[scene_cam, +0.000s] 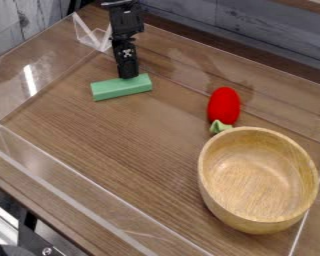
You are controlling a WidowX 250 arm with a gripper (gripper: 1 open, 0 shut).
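Observation:
The black gripper (125, 66) reaches down from the top of the camera view, its tips low over the table just behind a flat green block (120, 86). Whether it touches the block is unclear, and its fingers are too small to read. A red object with a pale green tip (224, 106) lies to the right. A large empty wooden bowl (256, 180) sits at the lower right.
The wooden table (109, 160) has wide clear room in the lower left and middle. A grey wall or panel runs along the back edge.

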